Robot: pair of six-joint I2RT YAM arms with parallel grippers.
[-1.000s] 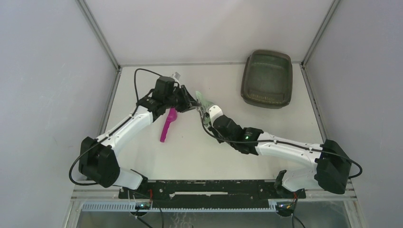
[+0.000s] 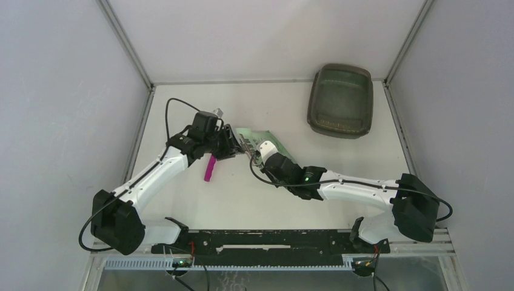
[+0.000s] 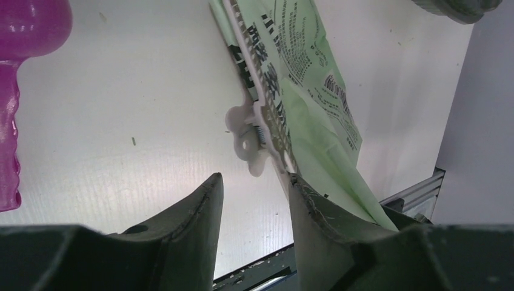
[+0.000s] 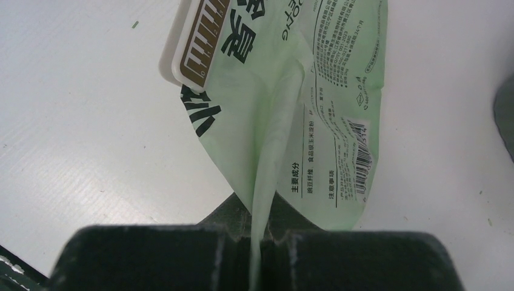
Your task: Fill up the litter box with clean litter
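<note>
A pale green litter bag with black print hangs from my right gripper, which is shut on a fold of its edge. A long sealing clip with a piano-key pattern lies across the bag, its lever sticking out on one side. In the left wrist view my left gripper stands part open beside the clip's lower end, with bare table visible between its fingers. One finger overlaps the clip's end in that view; contact is unclear. The dark green litter box stands at the back right, seemingly empty.
A purple scoop lies on the table under my left arm, its handle toward the front. White walls enclose the table. The table's front middle is clear, and small green crumbs are scattered around.
My left gripper has drawn back left and toward the front, after both grippers were close together. The right gripper has shifted slightly left, and more of the bag shows between them.
</note>
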